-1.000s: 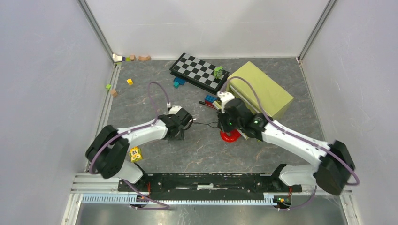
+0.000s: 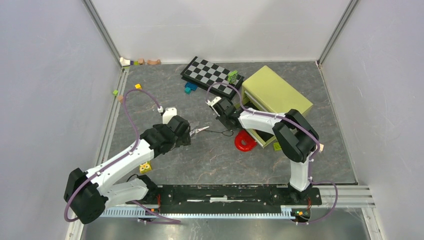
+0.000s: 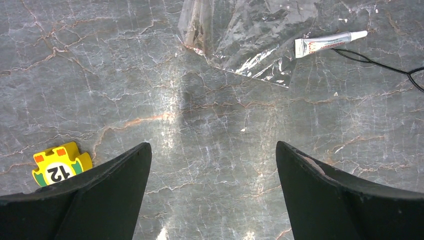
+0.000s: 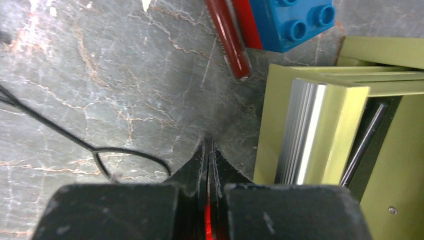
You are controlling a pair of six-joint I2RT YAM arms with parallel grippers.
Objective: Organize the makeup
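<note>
A small white tube (image 3: pixel 327 43) lies by a clear plastic bag (image 3: pixel 245 35) and a black cable loop (image 3: pixel 380 65) in the left wrist view. My left gripper stands open above bare table. My right gripper is shut, nothing showing between its fingertips, just left of the olive-green box (image 4: pixel 272 110) with its open compartment. A dark red tube (image 4: pixel 230 40) lies beyond it, against red and blue bricks (image 4: pixel 280 20).
A checkerboard (image 2: pixel 205 72) lies at the back. A red ring (image 2: pixel 240 147) sits in front of the green box. A yellow block (image 3: pixel 60 165) is at the left. The front middle of the table is fairly clear.
My left gripper has drawn back leftward from the white tube. The right arm has moved left from the box's front, its elbow swinging inward.
</note>
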